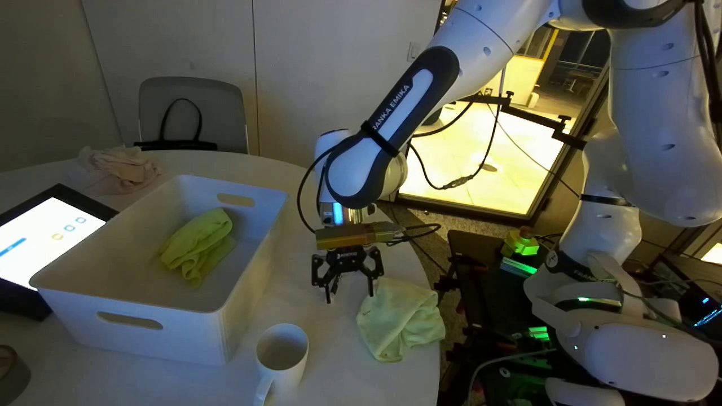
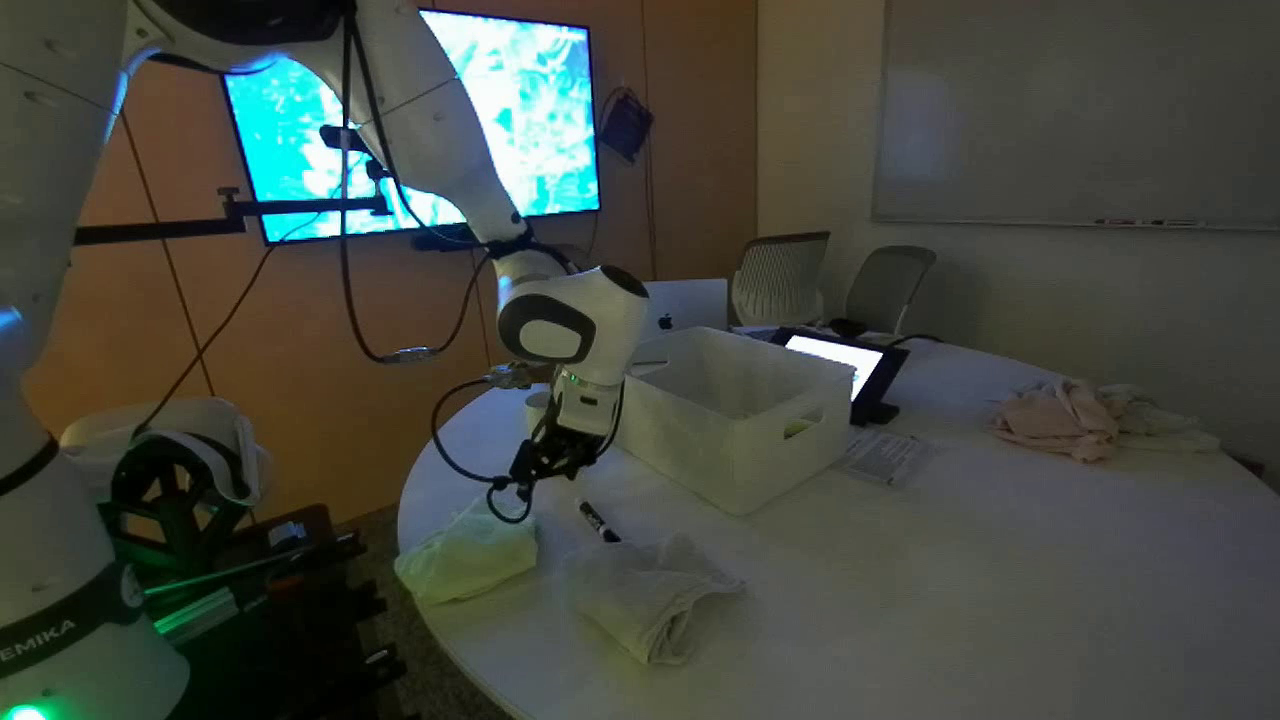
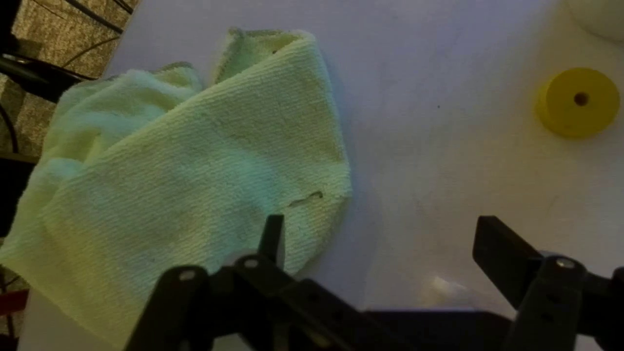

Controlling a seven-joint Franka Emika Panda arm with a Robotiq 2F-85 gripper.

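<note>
A crumpled pale green cloth [image 1: 400, 319] lies near the table's edge. My gripper [image 1: 350, 295] is open above the table beside it, nothing between its fingers. In the wrist view one finger [image 3: 273, 237] overlaps the right part of that green cloth [image 3: 193, 169], while the other finger [image 3: 497, 251] is over bare table to its right. Whether either touches the cloth I cannot tell. Another green cloth [image 1: 197, 245] rests inside the white bin [image 1: 152, 287]. Exterior view 2 shows the pale cloth [image 2: 474, 554] below and left of the gripper.
A white mug [image 1: 281, 358] stands in front of the bin. A marker [image 2: 596, 521] and a whitish towel [image 2: 654, 596] lie near the gripper. The wrist view has a yellow disc [image 3: 577, 102] at right. Pink cloth [image 2: 1062, 420] and a lit tablet [image 1: 51, 237] are farther off.
</note>
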